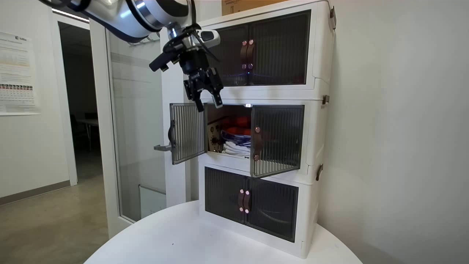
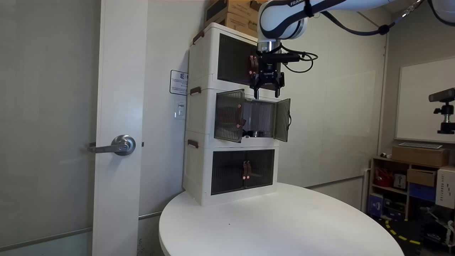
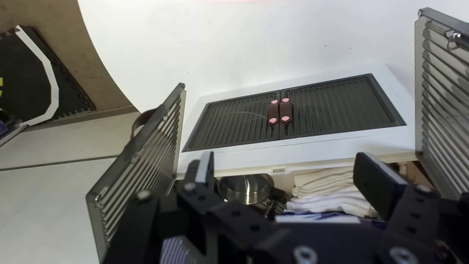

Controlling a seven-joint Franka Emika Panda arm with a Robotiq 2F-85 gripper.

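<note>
My gripper (image 1: 209,107) points downward in front of the white cabinet (image 2: 197,113), near the top of its middle compartment. Its fingers stand wide apart in the wrist view with nothing between them, so it is open. Both middle doors are swung outward: one door (image 1: 189,132) on the left and another door (image 1: 277,140) on the right in the first exterior view. Inside that compartment are folded white cloths (image 3: 329,198), blue and red cloth (image 1: 237,136) and a shiny metal pot (image 3: 245,188). The compartment's back is partly hidden.
The upper doors (image 1: 279,48) and lower doors (image 2: 243,172) are closed. A round white table (image 2: 290,226) carries the cabinet, and its top in front is clear. Cardboard boxes (image 2: 239,17) sit on the cabinet. A wall (image 1: 395,132) stands close beside it.
</note>
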